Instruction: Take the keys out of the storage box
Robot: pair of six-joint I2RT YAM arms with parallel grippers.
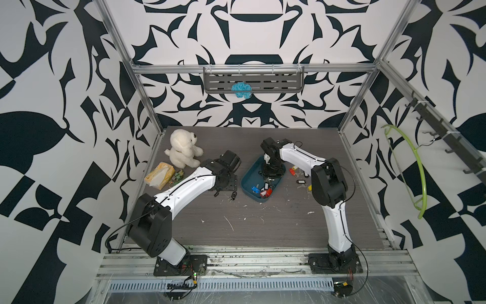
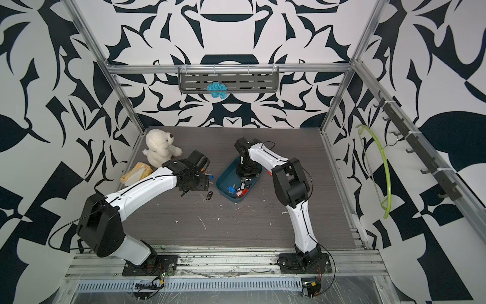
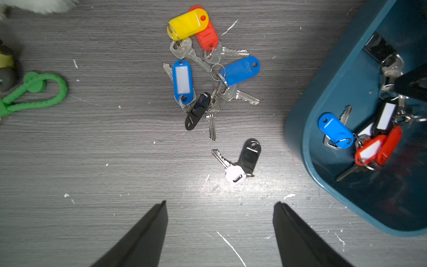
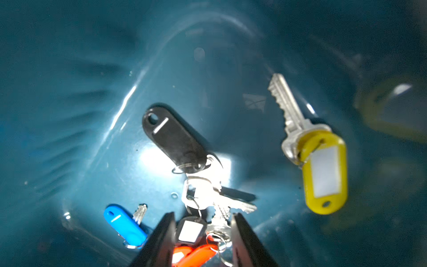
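The blue storage box [image 1: 246, 183] holds several tagged keys. Among them, in the right wrist view, are a yellow-tagged key [image 4: 324, 173], a black-tagged key [image 4: 171, 138], a blue tag [image 4: 125, 224] and, near the bottom, red tags [image 4: 195, 255]. My right gripper reaches down into the box, its fingers parted on either side of a small black tag [image 4: 191, 230] and key rings; I see nothing gripped. Left of the box, my left gripper is open and empty above the table. A black-tagged key [image 3: 250, 155] lies below it on the wood.
Several keys with yellow, red, blue [image 3: 242, 70] and black tags lie left of the box. More tagged keys lie right of it. A white teddy bear [image 1: 183, 148] and a yellow pack [image 1: 160, 175] stand at the left. The front of the table is mostly clear.
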